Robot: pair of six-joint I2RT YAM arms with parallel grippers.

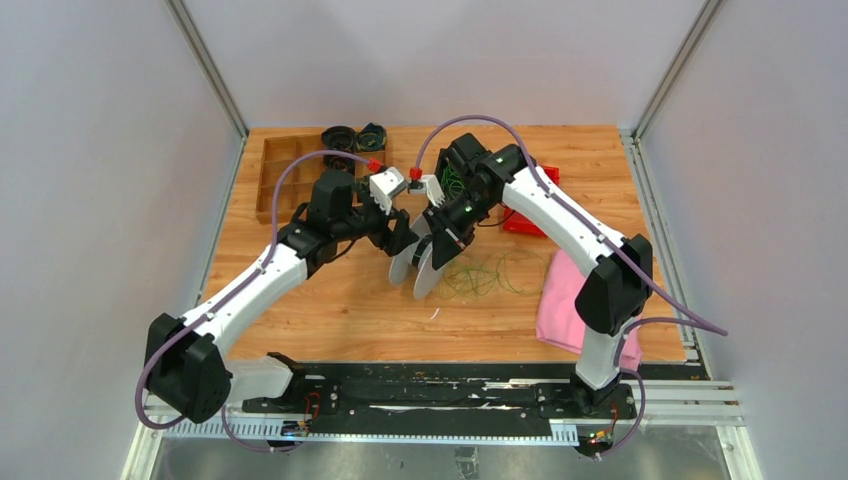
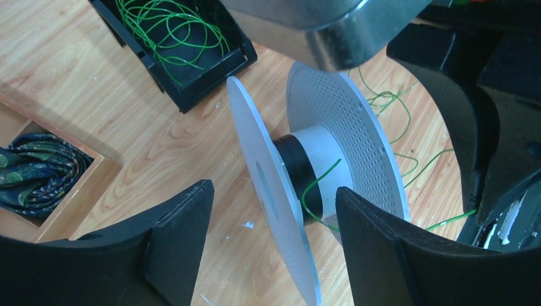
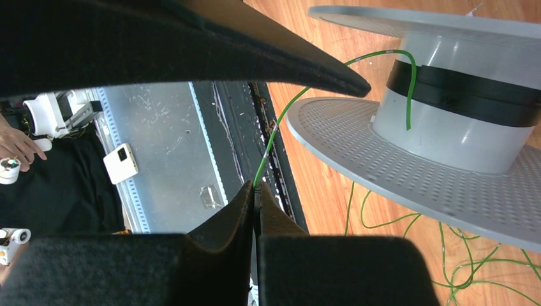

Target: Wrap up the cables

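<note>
A grey spool (image 1: 425,280) with two wide discs stands mid-table; a black band (image 3: 472,92) circles its drum. My left gripper is open, its fingers at the spool with the near disc in the gap between them. In the right wrist view, my right gripper is shut with a green cable (image 3: 271,143) pinched at its tips. From there the cable arcs up to the drum, and its free end hangs in front of the band. In the left wrist view, the same cable (image 2: 450,220) runs to the right gripper's fingertip.
Loose green cable (image 1: 485,278) lies tangled on the table right of the spool. Behind stand a wooden tray (image 1: 280,165) with dark coils, a black box (image 2: 185,95) holding green cable, and a red box (image 1: 525,224). A pink cloth (image 1: 560,310) lies at right. The front left table is bare.
</note>
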